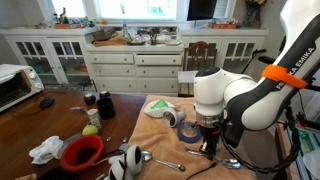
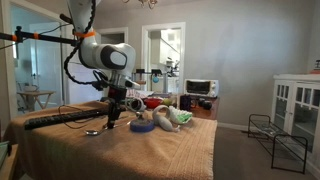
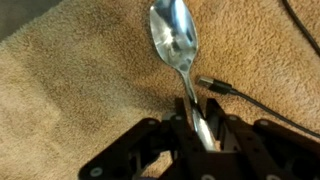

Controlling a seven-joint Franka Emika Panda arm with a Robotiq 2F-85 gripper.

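In the wrist view a silver spoon points its bowl away from me over the tan cloth. My gripper is shut on the spoon's handle, which runs between its dark fingers. From exterior view 1, the gripper is low over the front right of the cloth, with the spoon beside it. How far the spoon is off the cloth, if at all, I cannot tell.
A black cable with a plug end lies right beside the spoon. Blue tape and a white mug stand behind the gripper. Another spoon lies to the left, and a red bowl is farther left.
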